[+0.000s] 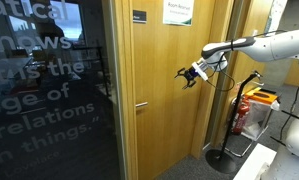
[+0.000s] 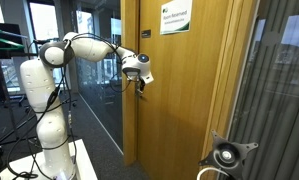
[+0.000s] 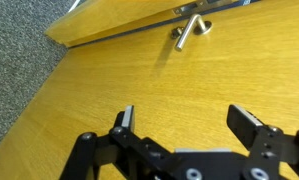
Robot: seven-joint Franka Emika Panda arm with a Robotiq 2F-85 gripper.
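A closed wooden door (image 1: 164,130) fills the middle of exterior view 1. Its metal lever handle (image 3: 194,28) shows near the top of the wrist view, and as a small bar, the handle (image 1: 141,104), at the door's left side. My gripper (image 1: 185,77) is held up in front of the door, to the right of the handle and higher than it, apart from it. In the wrist view the two fingers (image 3: 251,128) stand wide apart at the lower edge, and only door surface shows between them.
An orange-topped cart (image 1: 257,97) and a black stand (image 1: 225,160) are at the right. Dark lettered glass (image 1: 49,90) lies left of the door. A sign (image 2: 176,15) hangs high on the door. Carpet (image 3: 34,75) shows below.
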